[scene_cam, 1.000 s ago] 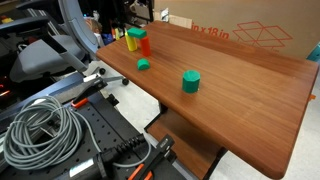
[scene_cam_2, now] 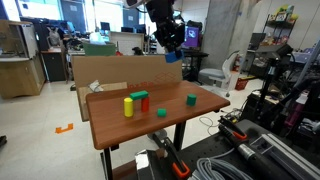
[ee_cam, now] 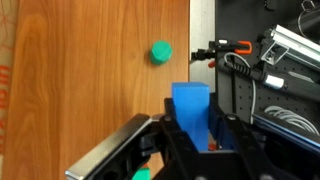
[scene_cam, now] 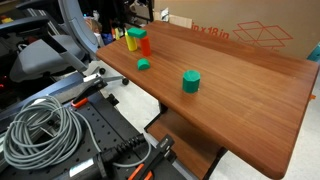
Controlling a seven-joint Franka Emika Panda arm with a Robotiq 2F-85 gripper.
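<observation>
In the wrist view my gripper is shut on a blue block (ee_cam: 190, 103), which juts out beyond the fingers. High above the table, exterior view 2 shows that blue block (scene_cam_2: 174, 56) under the arm. A green cylinder (scene_cam: 190, 81) stands alone near the table's front edge. Toward one end of the table a yellow cylinder (scene_cam_2: 128, 106) and a red block (scene_cam_2: 145, 104) stand upright, with a green block (scene_cam_2: 139, 94) lying across their tops. A smaller green piece (scene_cam: 143, 64) rests on the table in front of them. Exterior view 1 does not show the gripper.
The wooden table (scene_cam: 245, 85) is bare across its middle and far end. Cardboard (scene_cam: 260, 25) stands along its back. Beside the front edge are a dark rail (scene_cam: 120, 130) and a coil of grey cable (scene_cam: 45, 135).
</observation>
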